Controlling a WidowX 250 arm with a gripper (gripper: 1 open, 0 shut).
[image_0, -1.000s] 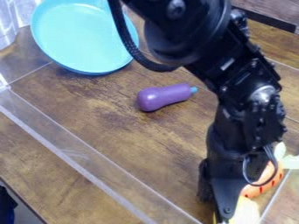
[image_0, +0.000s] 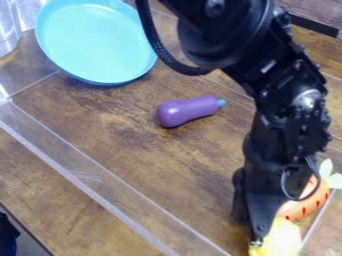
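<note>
My black gripper (image_0: 254, 222) reaches down at the lower right, low over a yellow toy (image_0: 278, 242) and an orange spotted carrot-like toy (image_0: 307, 202) with a pale top. Its fingertips are mostly hidden by the arm and toys; I see nothing clearly held between them. A purple eggplant toy (image_0: 190, 110) with a teal tip lies on the wooden surface in the middle, apart from the gripper.
A light blue plate (image_0: 94, 35) sits at the upper left. A clear plastic edge (image_0: 94, 190) runs diagonally along the lower left. The wooden surface (image_0: 147, 160) around the eggplant is clear.
The arm and gripper have shifted slightly up and to the right, and more of the yellow toy shows beneath.
</note>
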